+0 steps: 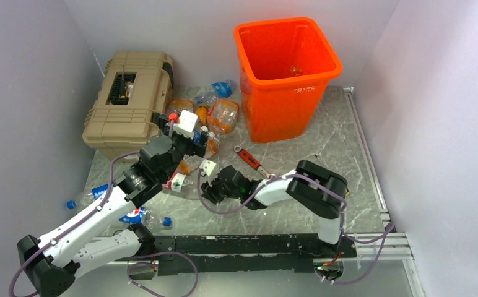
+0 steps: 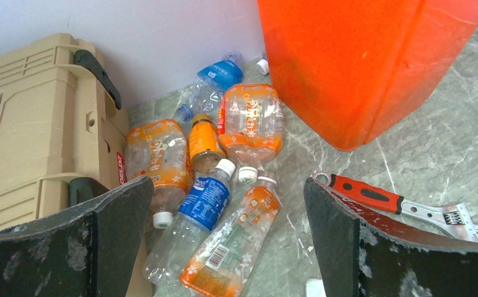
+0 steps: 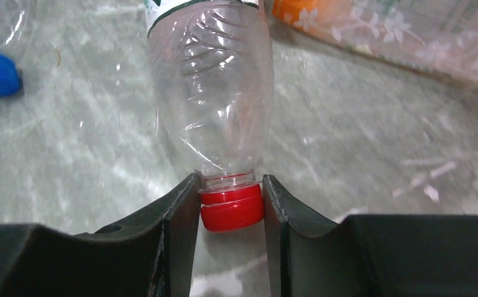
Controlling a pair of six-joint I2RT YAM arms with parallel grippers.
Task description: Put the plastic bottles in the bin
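My right gripper is shut on the red cap (image 3: 231, 215) of a clear bottle (image 3: 212, 86), low over the grey floor at the front middle. My left gripper is open above a cluster of bottles beside the case: a blue-label bottle (image 2: 202, 204), an orange-label bottle (image 2: 236, 241), squashed bottles (image 2: 250, 117), an orange bottle (image 2: 202, 139) and another blue-label bottle (image 2: 215, 83). More bottles (image 1: 134, 215) lie at the front left. The orange bin (image 1: 280, 105) stands at the back right.
A tan case (image 1: 119, 124) fills the back left. A red adjustable wrench (image 2: 369, 195) lies in front of the bin. Grey floor is clear at the right; walls enclose the back and sides.
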